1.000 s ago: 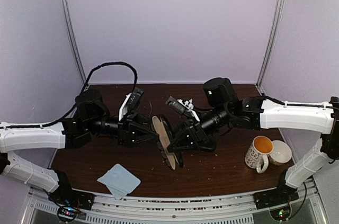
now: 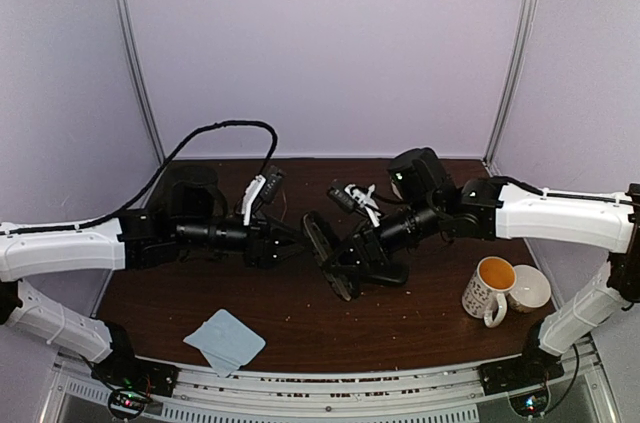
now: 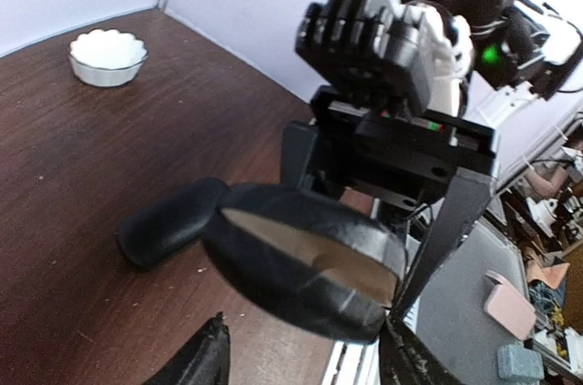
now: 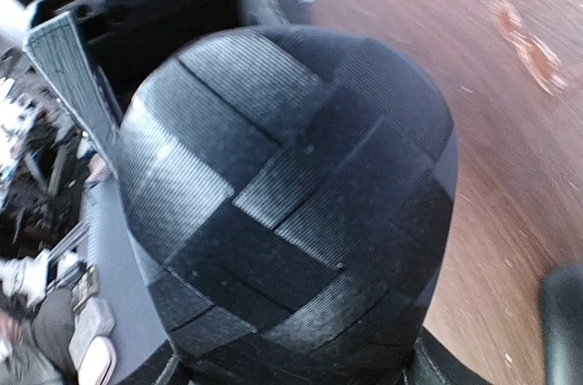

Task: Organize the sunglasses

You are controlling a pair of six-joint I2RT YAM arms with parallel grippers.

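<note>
A black woven-patterned case (image 2: 322, 248) is held up between my two arms, its mouth partly open on a tan lining in the left wrist view. My left gripper is part open beside the case (image 3: 291, 253), with nothing between its fingertips. From the other side my right gripper (image 2: 340, 261) holds the case, its fingers (image 3: 446, 230) closed on it. The case's outer face (image 4: 291, 194) fills the right wrist view and covers much of the contact. Sunglasses show blurred on the table at the upper right of the right wrist view; the inside of the case is mostly hidden.
Beyond the case lies a black rounded object (image 3: 173, 221) on the dark table. A patterned mug (image 2: 487, 290) and a white bowl (image 2: 530, 286) stand at the right. Light-blue cloth (image 2: 225, 341) lies at the front left. The back of the table holds a white fluted bowl.
The case has turned and narrowed, so less of its tan lining shows from above. My left gripper has moved right, and the right gripper a little right.
</note>
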